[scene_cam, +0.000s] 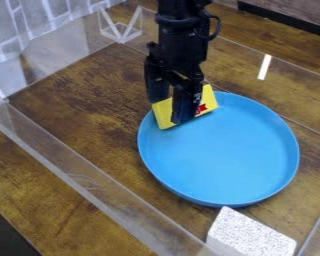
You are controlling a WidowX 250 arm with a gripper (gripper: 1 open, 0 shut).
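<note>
My black gripper [176,95] points down from the top of the view, open, with its fingers over a yellow box [164,116] that has a red marking. The box lies tilted on the back left part of a blue plate [219,170]. The gripper hides part of the box, and I cannot tell whether the fingers touch it.
A white block [250,235] lies at the lower right, in front of the plate. Clear plastic edging runs along the left. The wooden surface [69,90] is clear to the left and behind.
</note>
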